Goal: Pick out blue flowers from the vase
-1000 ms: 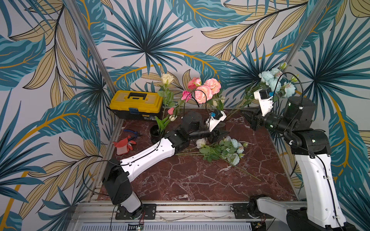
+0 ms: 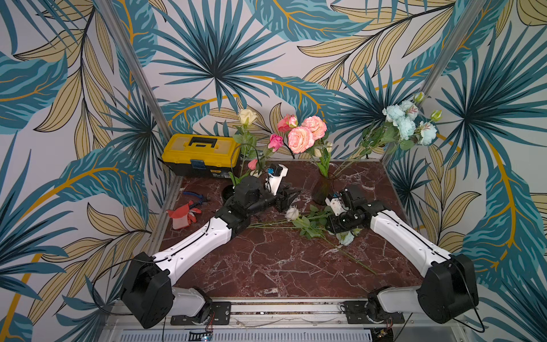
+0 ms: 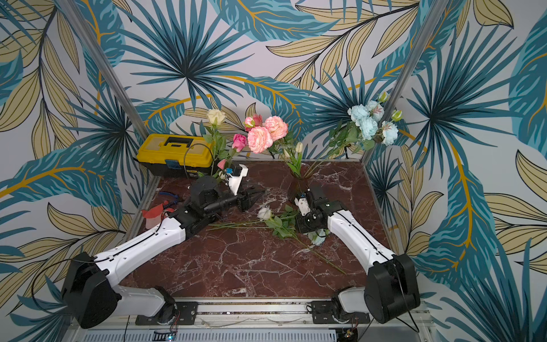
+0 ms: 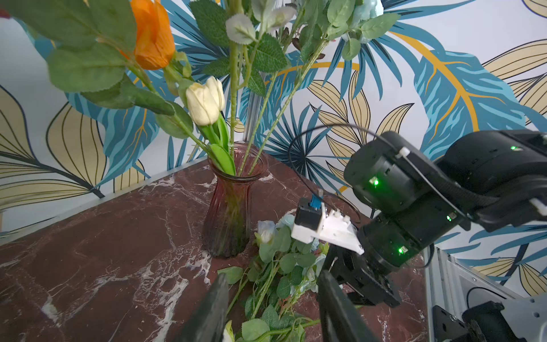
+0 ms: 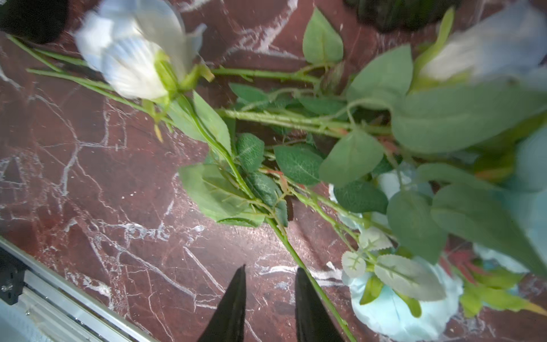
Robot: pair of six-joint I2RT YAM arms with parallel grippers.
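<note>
A glass vase [image 4: 226, 216] holds tall stems, a white tulip [image 4: 202, 102], an orange flower [image 4: 152, 34]; pale blue flowers [image 2: 405, 126] lean out to the upper right. Pale blue flowers [image 5: 404, 307] and a white-blue flower [image 5: 122, 59] lie with leafy stems on the table before the vase. My left gripper is open, left of the vase, nothing between its fingers. My right gripper hangs above the lying flowers, fingers part open, a stem passing behind them on the table.
A yellow toolbox [image 2: 199, 154] stands back left beside pink and cream flowers [image 2: 300, 138]. Pliers [image 2: 193, 195] and a red object [image 2: 181, 216] lie on the left. The front of the marble table [image 2: 256, 273] is mostly clear.
My right gripper has moved left and down from beside the standing blue flowers to over the lying ones. My left arm has drawn back to the left.
</note>
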